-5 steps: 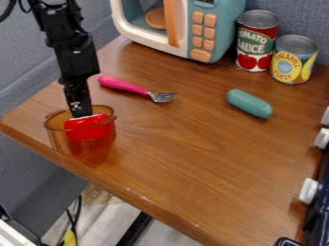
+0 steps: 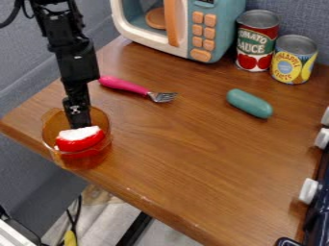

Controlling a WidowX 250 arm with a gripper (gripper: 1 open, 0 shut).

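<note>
My black gripper points down into an amber see-through bowl at the table's left edge. At its fingertips is a red object with a white top, inside the bowl. Whether the fingers grip it or only touch it is unclear.
A pink-handled fork lies behind the bowl, a teal cylinder to the right. A toy microwave and two cans stand at the back; a dark appliance is at the right edge. The table's middle is clear.
The red object in the bowl has shifted and turned, now showing more white on top. My gripper has moved only slightly.
</note>
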